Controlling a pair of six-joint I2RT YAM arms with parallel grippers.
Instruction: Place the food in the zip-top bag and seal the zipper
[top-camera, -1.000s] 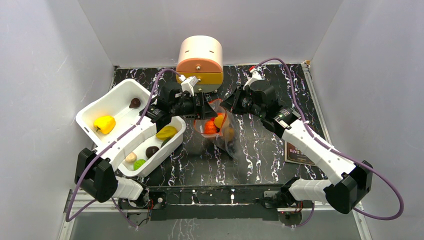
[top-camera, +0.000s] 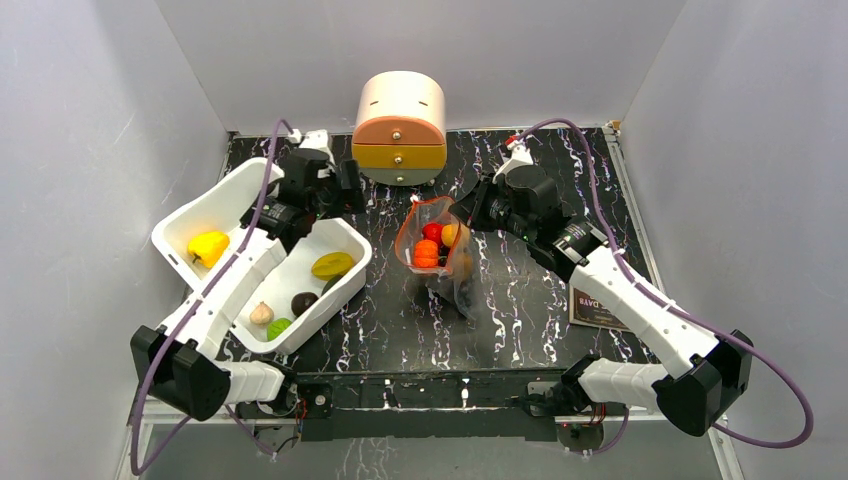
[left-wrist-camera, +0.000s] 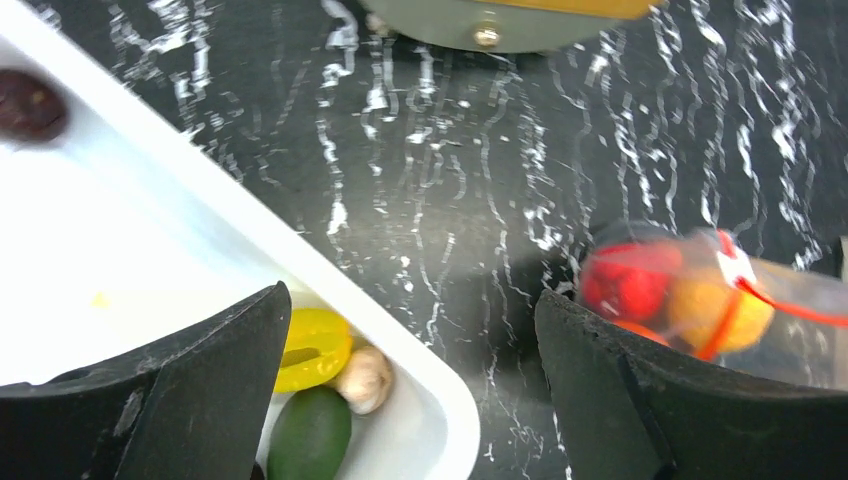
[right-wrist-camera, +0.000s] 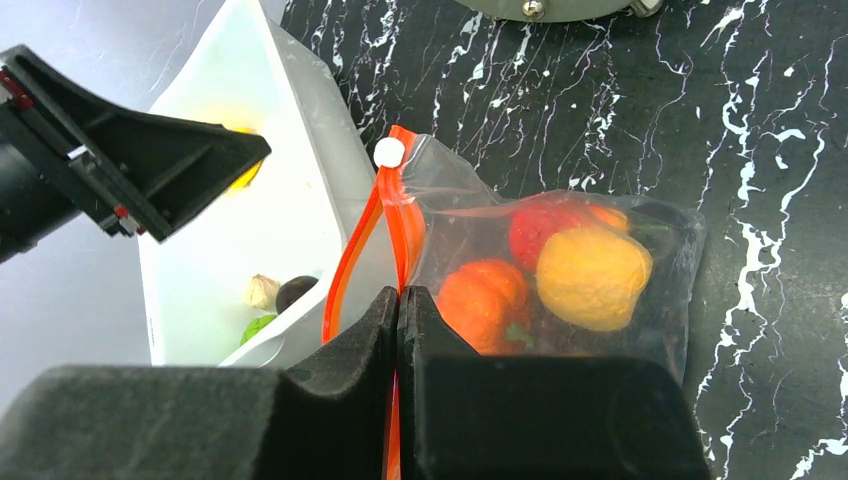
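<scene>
The zip top bag (top-camera: 450, 285) stands mid-table holding a red item (right-wrist-camera: 535, 235), an orange pumpkin (right-wrist-camera: 480, 305) and a yellow item (right-wrist-camera: 593, 277). My right gripper is shut on the bag's orange zipper edge at its rim. My left gripper is open with nothing between its fingers, over the inner side of the white bin, left of the bag. The bins hold a yellow pepper (top-camera: 209, 246), a yellow elongated item (top-camera: 332, 264), a garlic (top-camera: 261, 314), a green item (top-camera: 279, 329) and dark round food (top-camera: 304, 303).
A small drawer cabinet (top-camera: 398, 110) stands at the back centre. A printed board (top-camera: 590, 310) lies at the right under my right arm. The dark marble table is clear in front of the bag and around its right side. Grey walls enclose three sides.
My left gripper has moved up and left, away from the bag toward the bins. My right gripper has shifted slightly right with the bag's edge.
</scene>
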